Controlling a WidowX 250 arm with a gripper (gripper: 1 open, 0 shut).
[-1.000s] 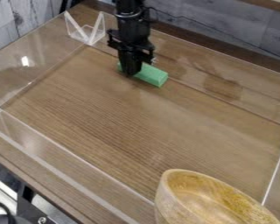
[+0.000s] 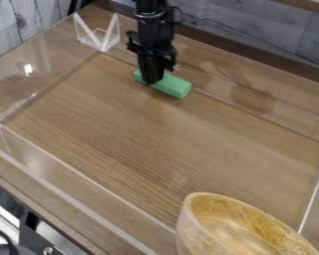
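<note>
A black robot arm reaches down from the top of the camera view, its gripper [image 2: 153, 75] low over a green block [image 2: 173, 88] near the back of the wooden table [image 2: 136, 149]. The fingertips are at the left part of the block; whether they are closed on it cannot be told.
A large yellow bowl [image 2: 235, 224] sits at the front right. Clear plastic pieces stand at the upper left and left edge. The middle and right of the table are otherwise clear.
Over the last second the gripper and upper arm have shifted slightly right, while the green block has stayed in place.
</note>
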